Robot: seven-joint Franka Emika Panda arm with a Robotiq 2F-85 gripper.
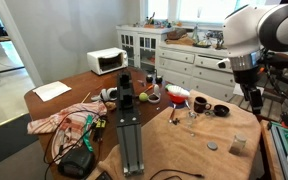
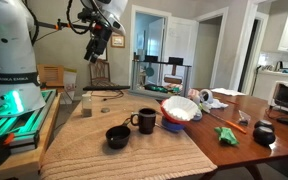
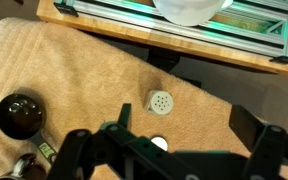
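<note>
My gripper is open and empty, its dark fingers (image 3: pixel 76 152) spread wide in the wrist view. A small pale jar (image 3: pixel 160 103) stands on the tan mat below, between the fingers as seen from the wrist but well beneath them. Near it lies a flat light disc (image 3: pixel 159 143). From the side, the gripper (image 2: pixel 89 46) hangs high above the mat, clear of the jar (image 2: pixel 87 105). A black pot (image 2: pixel 118 137) and a dark mug (image 2: pixel 144 121) sit on the mat, away from the jar.
A red-and-white bowl (image 2: pixel 179 110) stands beyond the mug. A tall dark post (image 1: pixel 130 135) rises from the table, with cables and a pink cloth (image 1: pixel 76 120) to its left.
</note>
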